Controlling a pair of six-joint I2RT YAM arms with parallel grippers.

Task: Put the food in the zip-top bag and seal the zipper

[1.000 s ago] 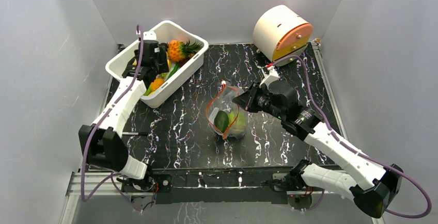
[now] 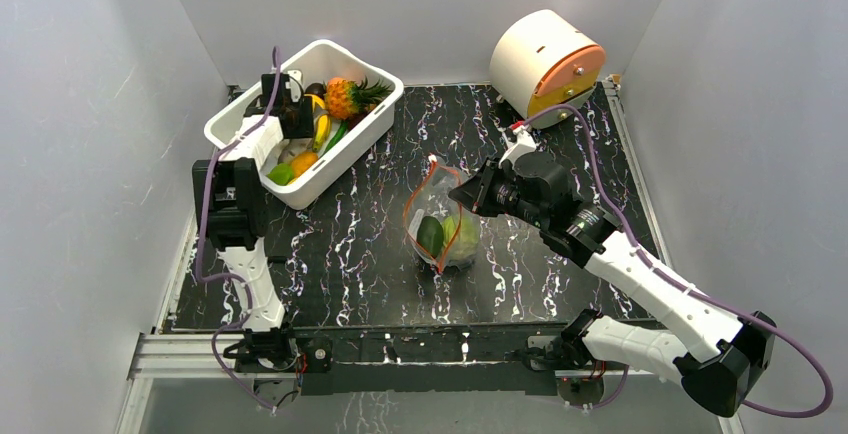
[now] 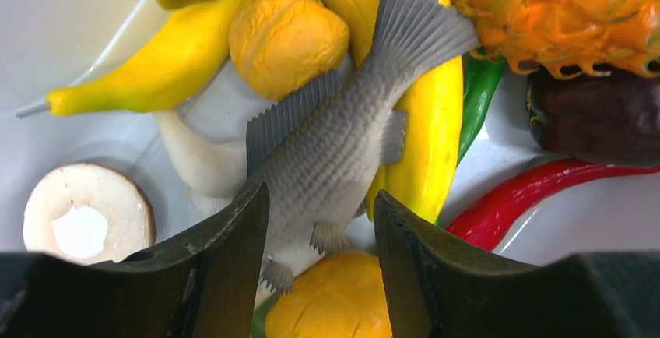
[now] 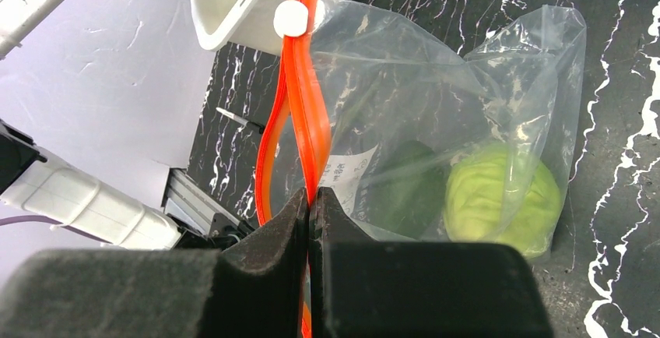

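Over the white food bin [image 2: 345,161], my left gripper hangs with its fingers apart and empty, above a grey fish [image 3: 319,159]; bananas [image 3: 424,143], an orange pineapple [image 3: 556,7] and a red chili [image 3: 498,213] lie around it. The clear bag [image 2: 440,189] stands mid-table with a dark green item [image 2: 430,235] and a light green one [image 4: 502,198] inside. My right gripper is shut on the bag's orange zipper edge [image 4: 310,128], near its top.
A cream drum with an orange lid [image 2: 545,44] stands at the back right. The black marbled table [image 2: 350,264] is bare around the bag. Grey walls enclose three sides.
My left arm has pulled round leftward over the bin, uncovering more of the food below. The right arm and bag are almost unchanged.
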